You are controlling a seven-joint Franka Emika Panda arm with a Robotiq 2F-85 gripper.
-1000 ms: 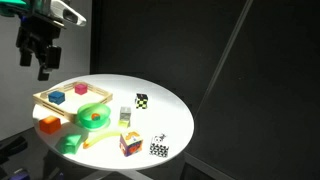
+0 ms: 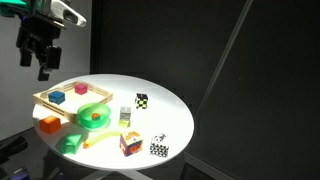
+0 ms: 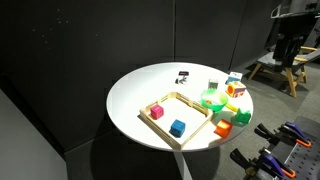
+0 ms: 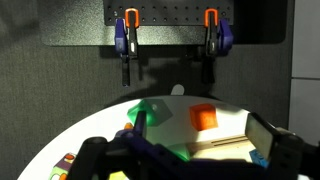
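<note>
My gripper is open and empty, held high near the table's edge; in exterior view 1 it hangs at the upper left. On the white round table lie a green block, an orange block and a green bowl with something orange-red in it. Behind the bowl is a shallow wooden tray holding a blue block and a pinkish-red block. In the wrist view the orange block and green block show below the gripper, well apart from its fingers.
A yellow curved thing lies before the bowl. Patterned cubes stand around: a colourful one, a grey-green one, a black-and-yellow one and a black-and-white checked one. The table's far right is clear.
</note>
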